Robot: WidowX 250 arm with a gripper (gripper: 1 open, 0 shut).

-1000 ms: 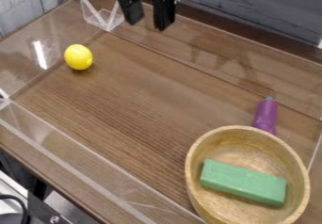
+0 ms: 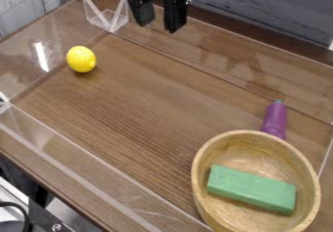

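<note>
My black gripper [image 2: 158,19] hangs at the top centre of the camera view, its two dark fingers apart over the back of the wooden table, with nothing visible between them. A yellow lemon-like object [image 2: 81,59] lies on the left. A purple object, long like an eggplant [image 2: 275,119], lies on the right. A beige round bowl [image 2: 209,199] at the lower right holds a green block [image 2: 251,189].
A clear wire or plastic shape [image 2: 107,16] stands at the back left, beside my gripper. The middle of the table [image 2: 156,109] is bare. Dark cables run at the lower left corner.
My gripper has moved slightly to the right, across the top of the view. The objects on the table have not moved.
</note>
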